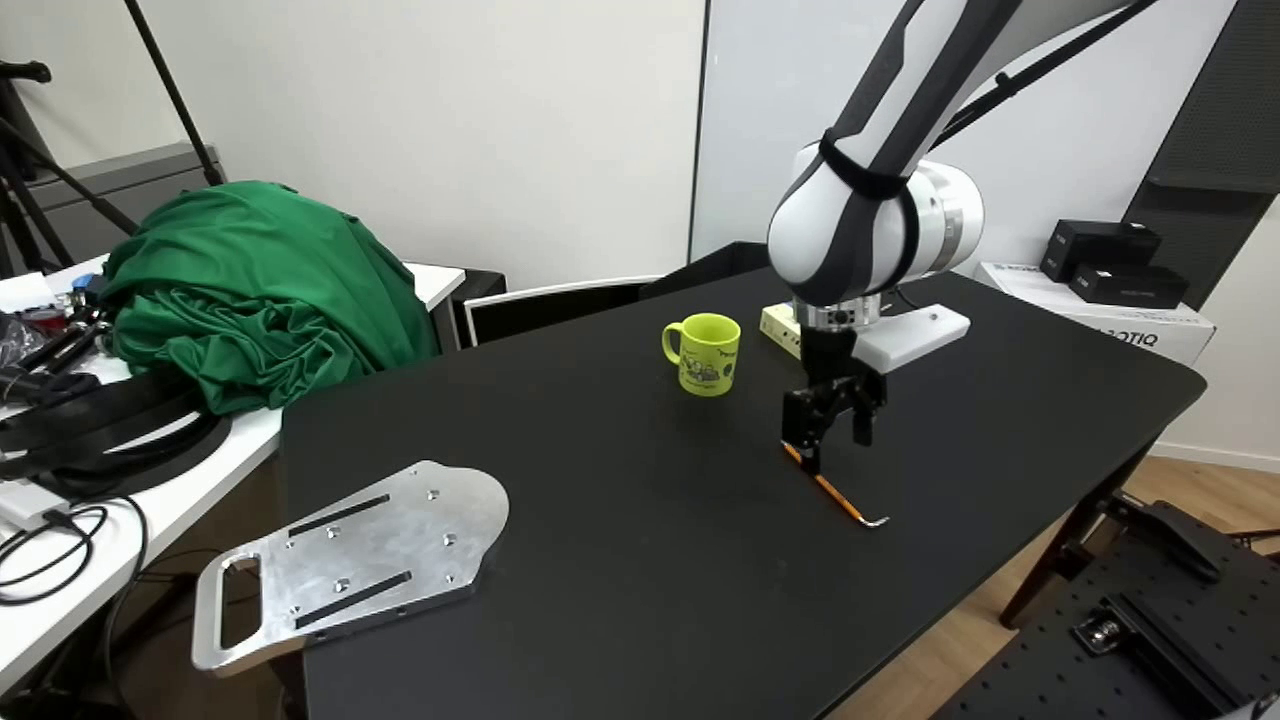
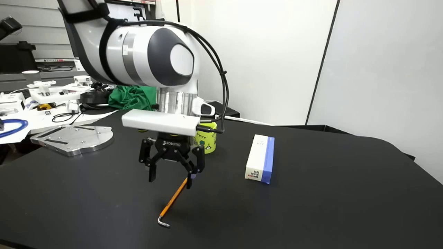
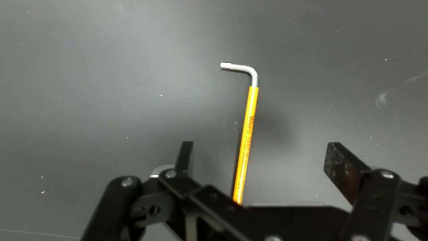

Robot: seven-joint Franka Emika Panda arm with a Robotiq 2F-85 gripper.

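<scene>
An orange hex key [image 1: 840, 493] with a bent silver end lies on the black table, and its bent end points toward the near side in the second exterior view. My gripper [image 2: 170, 185] hangs low above its far end, open, with nothing held. In the wrist view the orange shaft [image 3: 245, 140] runs between the two spread fingers, closer to the left one, and its lower end is hidden behind the gripper body. Whether the fingertips touch the table cannot be told.
Behind the gripper stand a yellow-green mug [image 1: 708, 355] and a white and blue box [image 2: 260, 159]. A metal plate with a handle [image 1: 384, 546] lies at the table's left, and green cloth [image 1: 264, 288] is heaped on a side table. Table space around the hex key is clear.
</scene>
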